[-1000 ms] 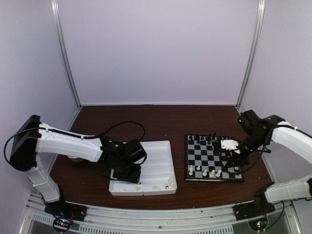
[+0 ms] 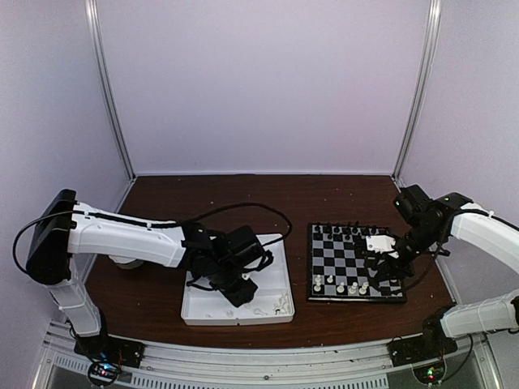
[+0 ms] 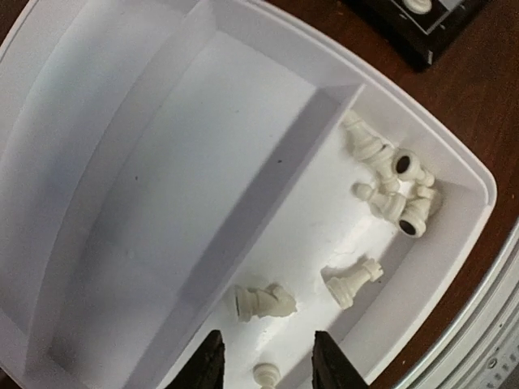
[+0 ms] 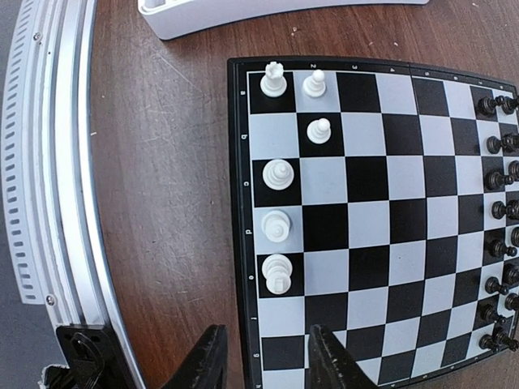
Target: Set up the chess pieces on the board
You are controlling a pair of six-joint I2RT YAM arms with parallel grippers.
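Observation:
My left gripper hangs open over the white tray (image 3: 438,121), with several white pieces below: a knight (image 3: 263,303), a rook (image 3: 350,284), a pawn (image 3: 267,375) between the fingers' line of sight and a pile (image 3: 393,190) at one end. My right gripper is open above the near end of the chessboard (image 4: 381,219). Several white pieces stand on it, including a rook (image 4: 273,81) and pawns (image 4: 319,131); black pieces (image 4: 499,178) line the opposite side.
The board sits right of the tray on the wooden table (image 2: 243,193), whose back is clear. A metal rail (image 4: 85,203) runs along the front edge.
My left arm has moved right and slightly up over the tray. The right arm has barely moved, and the board looks unchanged.

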